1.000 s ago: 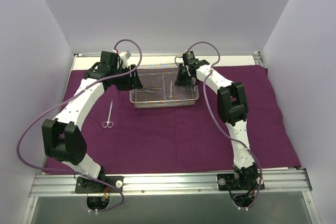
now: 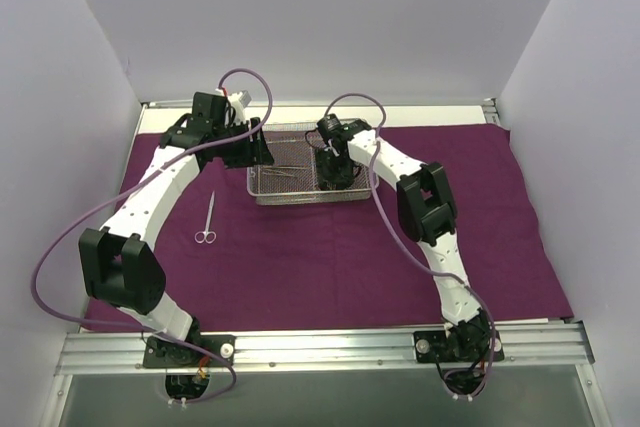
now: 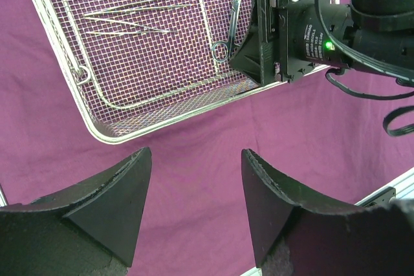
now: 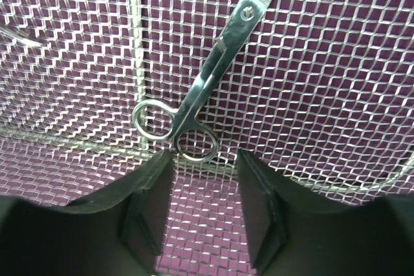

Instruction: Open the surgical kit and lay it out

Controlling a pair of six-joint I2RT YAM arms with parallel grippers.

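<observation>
A wire-mesh tray (image 2: 295, 200) sits at the back middle of the purple cloth. Inside it, silver scissors lie flat, finger rings toward the tray's front wall; in the left wrist view the rings (image 3: 220, 52) show beside the right fingers. My right gripper is part open above those rings, one ring just ahead of its fingertips, nothing clasped. Over the tray's left side, my left gripper stands open and empty. Thin tweezer-like instruments (image 3: 136, 10) rest in the tray's left compartment. Another pair of scissors (image 2: 208, 222) lies on the cloth at left.
The purple cloth (image 2: 300, 267) in front of the tray is bare, as is its right side (image 2: 485, 207). Both grippers are close together over the tray. Grey walls (image 2: 570, 77) enclose the workspace at the back and sides.
My right gripper has travelled left and toward the front of the tray, and it now covers the scissors there. The left arm has barely shifted.
</observation>
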